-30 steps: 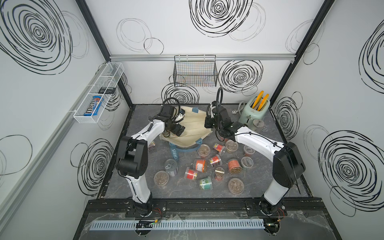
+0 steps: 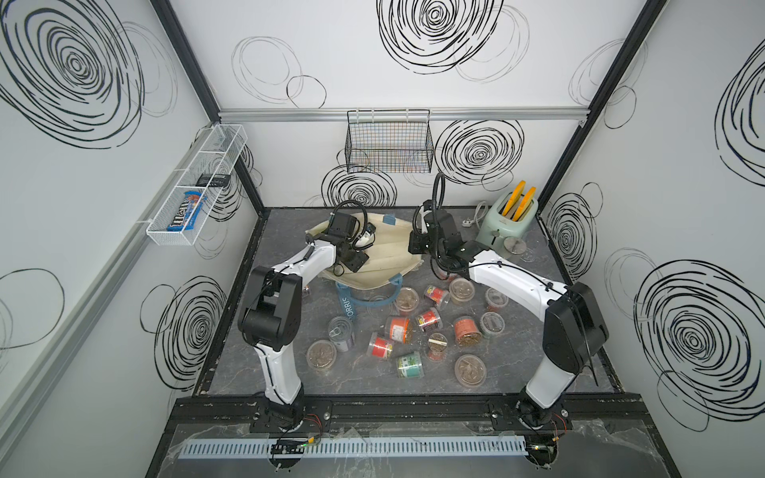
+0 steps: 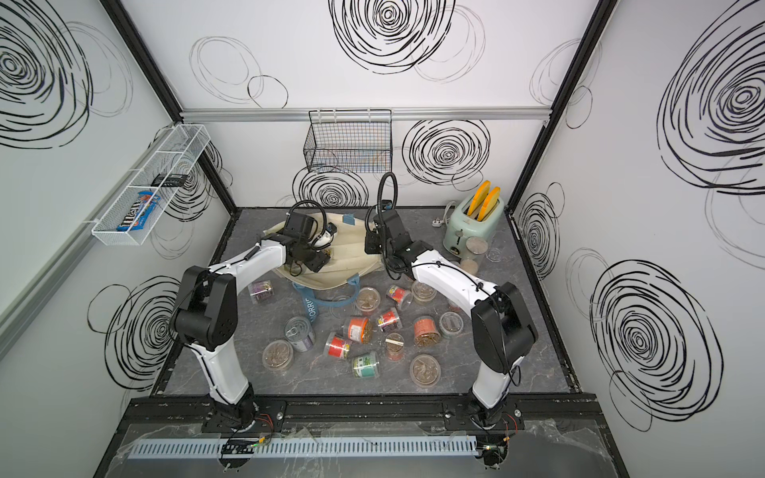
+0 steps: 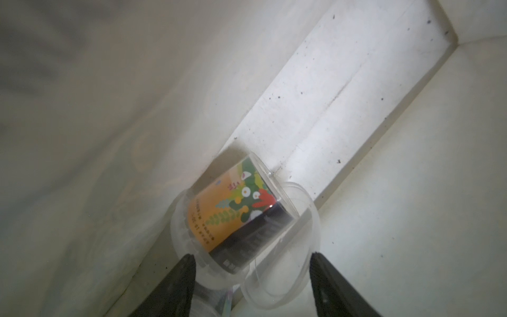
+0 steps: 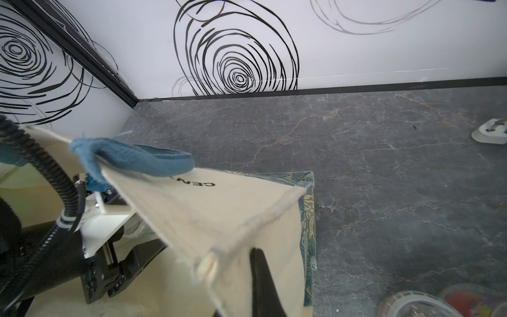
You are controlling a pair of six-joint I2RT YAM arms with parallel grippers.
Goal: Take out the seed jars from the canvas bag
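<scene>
The cream canvas bag (image 2: pixel 385 245) with blue straps lies open at the back middle. My left gripper is inside it, fingers apart with nothing between them, just short of a jar with an orange label (image 4: pixel 232 206); clear plastic containers lie against that jar. My right gripper (image 2: pixel 415 243) is at the bag's right edge, its finger (image 5: pixel 259 274) against the canvas; in its wrist view the bag's folded edge hides most of the fingers.
Many jars (image 2: pixel 409 364) are scattered over the table (image 2: pixel 231 374) in front of the bag. A green toaster (image 3: pixel 470 231) stands at the back right, a wire basket (image 2: pixel 389 143) hangs on the back wall, and a white rack (image 2: pixel 183 223) on the left wall.
My left arm has moved right, further into the bag, over the last second. The right arm is nearly unchanged.
</scene>
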